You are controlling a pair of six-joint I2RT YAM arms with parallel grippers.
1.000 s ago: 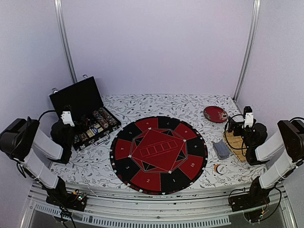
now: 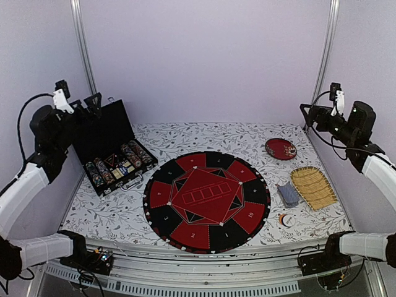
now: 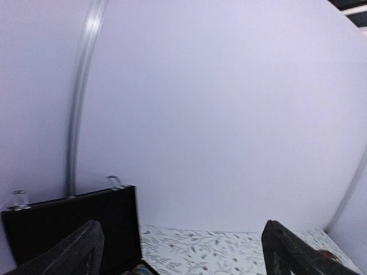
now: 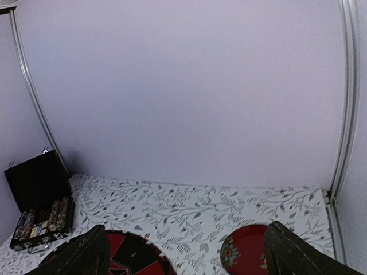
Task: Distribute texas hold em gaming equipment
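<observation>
At the left of the table an open black case (image 2: pixel 102 131) holds rows of poker chips (image 2: pixel 139 152) with cards (image 2: pixel 122 169) between them. A round red and black poker mat (image 2: pixel 207 201) lies flat in the middle. To its right are a blue deck of cards (image 2: pixel 288 194) and a white dealer button (image 2: pixel 287 220). My left gripper (image 2: pixel 86 105) is raised in front of the case's lid, its fingers (image 3: pixel 71 252) wide apart and empty. High at the right, my right gripper (image 2: pixel 309 116) is also open with nothing between its fingers.
A red plate (image 2: pixel 281 148) sits at the back right, and a woven tan tray (image 2: pixel 314 187) lies in front of it by the right edge. The patterned table (image 2: pixel 204 133) is bare behind the mat. Walls stand close at the back and both sides.
Both arms have risen, carrying the grippers up from lower over the case and the tray. Case, mat, cards, button, plate and tray have not moved.
</observation>
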